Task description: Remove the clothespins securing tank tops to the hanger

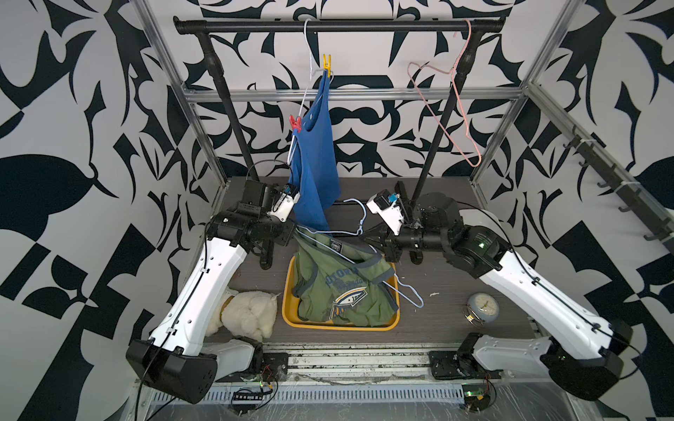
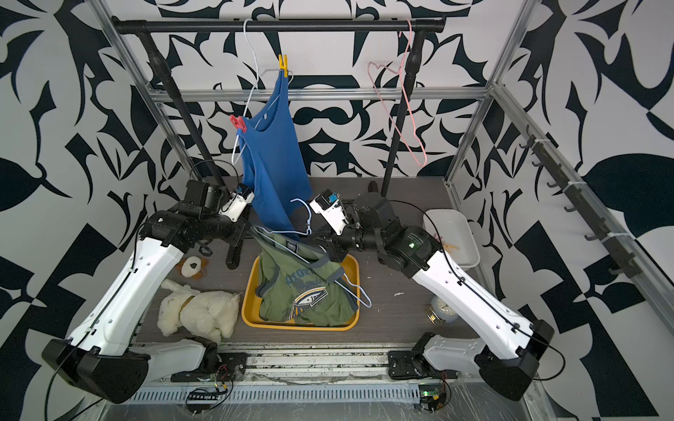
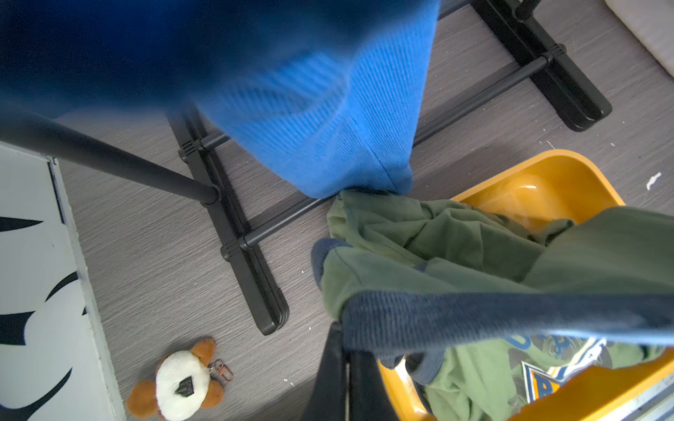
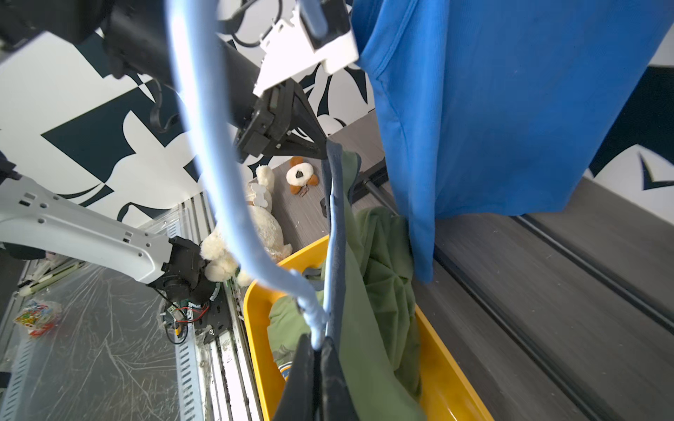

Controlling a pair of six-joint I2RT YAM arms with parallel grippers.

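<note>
A green tank top (image 1: 344,280) with navy trim droops into the yellow basket. My left gripper is shut on the trim at its upper left edge. My right gripper is shut on the twisted neck of a light-blue hanger (image 4: 238,231), whose bar runs along the top's upper edge. No clothespin shows on the green top. Behind, a blue tank top (image 1: 316,154) hangs from a white hanger (image 1: 307,77). A yellow clothespin (image 1: 327,64) sits at its far shoulder, a red clothespin (image 1: 295,123) at its near one.
The yellow basket (image 1: 289,308) stands below both grippers, with the light-blue hanger's free end jutting over its right side. A pink hanger (image 1: 460,98) hangs at the rack's right. A plush dog (image 2: 203,312) lies left, a clock (image 1: 484,306) right.
</note>
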